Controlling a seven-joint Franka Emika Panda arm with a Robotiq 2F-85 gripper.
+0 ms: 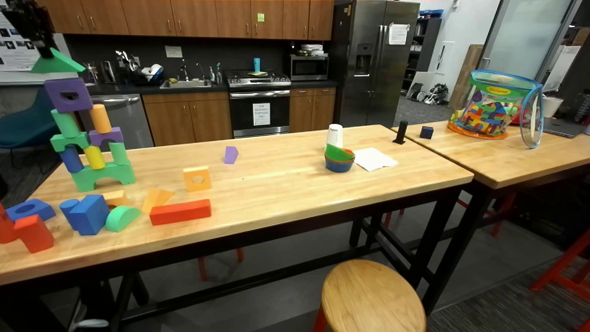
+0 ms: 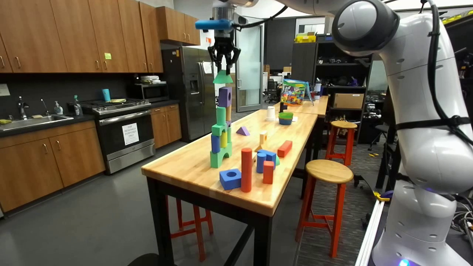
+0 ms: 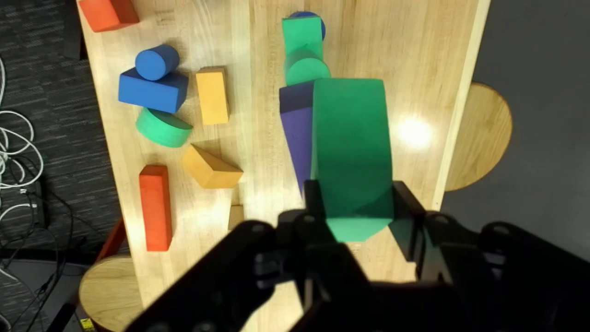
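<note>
A green triangular block (image 1: 57, 63) hangs just above the block tower, with my gripper (image 2: 225, 68) shut on it from above. In the wrist view, one finger (image 3: 315, 198) lies along each side of the green block. A small gap shows between its flat underside and the upright purple block (image 1: 68, 94) with a hole, which tops the tower. Below that come a green cylinder (image 1: 66, 124), an orange cylinder (image 1: 100, 118), and further blocks standing on a green arch (image 1: 103, 176). The green block covers part of the purple block in the wrist view.
Loose blocks lie near the tower, including a red bar (image 1: 180, 212), a blue block (image 1: 90, 215) and an orange block (image 1: 197, 179). Stacked bowls (image 1: 339, 163) and white paper (image 1: 374, 158) are farther along the table, with bare wood between.
</note>
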